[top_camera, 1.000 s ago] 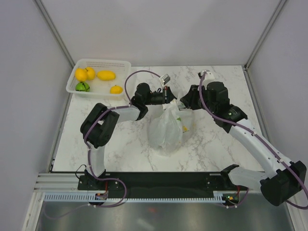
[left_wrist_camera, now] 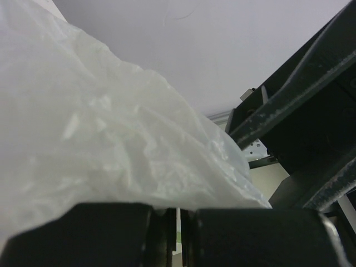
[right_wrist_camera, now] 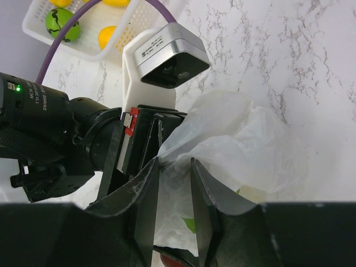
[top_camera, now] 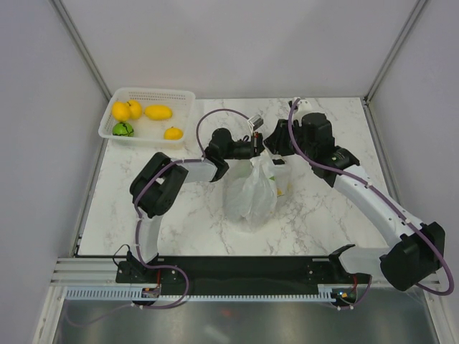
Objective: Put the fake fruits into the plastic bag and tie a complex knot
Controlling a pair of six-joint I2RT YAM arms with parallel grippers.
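The white plastic bag (top_camera: 251, 197) with fruit inside hangs between both arms near the table's middle. My left gripper (top_camera: 256, 147) is shut at the bag's neck, with plastic draped over it; whether plastic is between its fingers is unclear in the left wrist view. My right gripper (top_camera: 277, 145) faces it closely; in the right wrist view its fingers stand part open around the crumpled bag neck (right_wrist_camera: 175, 161), beside the left gripper. A green printed design (right_wrist_camera: 189, 223) shows on the bag.
A white basket (top_camera: 179, 107) at the back left holds yellow fruits (top_camera: 158, 112) and a green fruit (top_camera: 122, 129). The table's right side and front left are bare.
The right arm has moved toward the back and slightly left. The left gripper has shifted slightly right, and the bag has moved slightly right with it.
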